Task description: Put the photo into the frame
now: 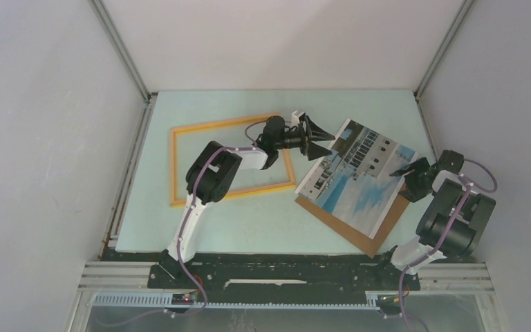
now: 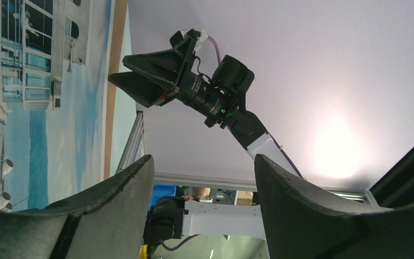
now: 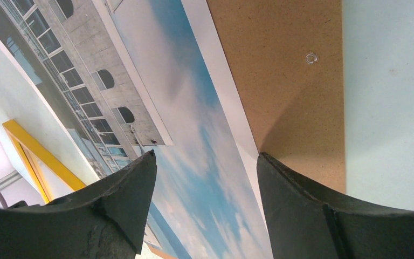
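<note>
The photo [image 1: 363, 176], a white-bordered print of a building and blue sky, lies turned on the brown backing board [image 1: 337, 223], which shows along its near and right edges. At the photo's left edge is my left gripper [image 1: 332, 144], its fingers [image 2: 124, 199] spread and nothing between them. My right gripper [image 1: 395, 183] is at the photo's right edge. Its fingers [image 3: 121, 197] stand apart over the photo and its white border, gripping nothing. The empty wooden frame [image 1: 231, 194] lies flat on the left of the table.
The left arm [image 1: 212, 171] reaches across the frame and hides part of it. The right arm [image 1: 454, 214] stands close to the right wall. Bare table [image 1: 263, 225] lies in front of the frame and beyond the photo.
</note>
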